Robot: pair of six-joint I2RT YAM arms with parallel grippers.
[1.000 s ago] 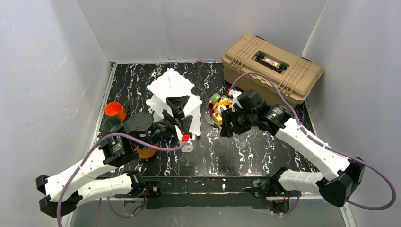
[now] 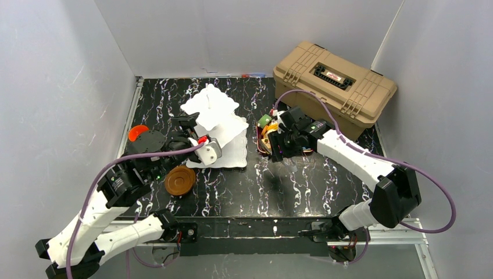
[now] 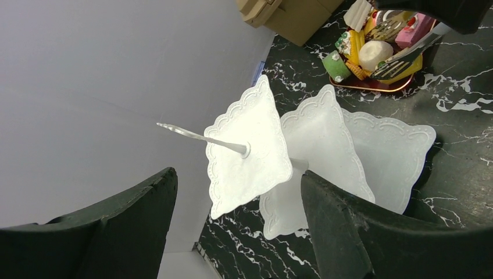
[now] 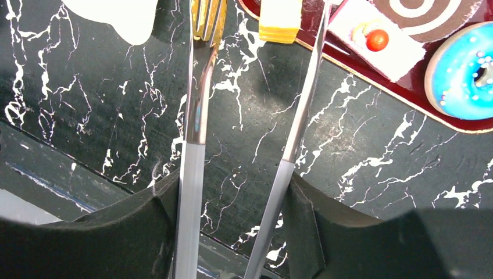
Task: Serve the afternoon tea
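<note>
A white tiered stand point(image 2: 224, 151) stands at centre; the left wrist view shows its square tiers point(image 3: 244, 174) and top handle. My left gripper is open, empty, facing it. My right gripper holds metal tongs point(image 4: 195, 110), their two arms apart over the dark table, near a yellow cake piece point(image 4: 279, 20). A red tray holds a pink-white cake, a swirl piece and a blue donut; the left wrist view shows more sweets on it.
A tan case point(image 2: 331, 87) fills the back right. An orange cup point(image 2: 136, 131) and brown lid-like disc point(image 2: 179, 180) sit at left, partly behind my left arm. The front middle of the table is mostly clear.
My left gripper has moved left and back from the middle, turning. My right arm has shifted slightly; its gripper stays by the tray.
</note>
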